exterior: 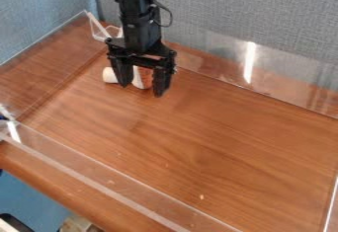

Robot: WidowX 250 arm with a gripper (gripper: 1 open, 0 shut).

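My black gripper (pixel 141 76) hangs down over the upper left of the wooden tray, its two fingers spread to either side of a small white object (pixel 114 75) lying on the wood. Part of the object is hidden behind the gripper, and I cannot tell whether the fingers touch it.
The wooden tray floor (pixel 211 157) is bare to the right and toward the front. Clear walls edge the tray, with a grey speckled panel (pixel 251 14) behind and a blue surface (pixel 30 196) outside at the lower left.
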